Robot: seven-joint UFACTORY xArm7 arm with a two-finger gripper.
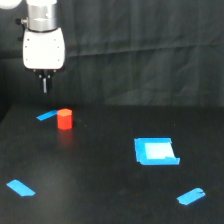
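Observation:
High at the upper left hangs my gripper (44, 84), pointing down above the back of the dark table. Its narrow fingers look close together, but at this size I cannot tell whether they touch; no object shows between them. A red block (65, 119) rests on the table below and slightly to the right of the gripper, well apart from it. Toward the right lies a white square (158, 151) bordered with blue tape (141, 149).
Strips of blue tape mark the table at the back left (47, 115), front left (20, 188) and front right (191, 196). A dark curtain (140, 50) hangs behind. The middle of the table (105, 170) is bare.

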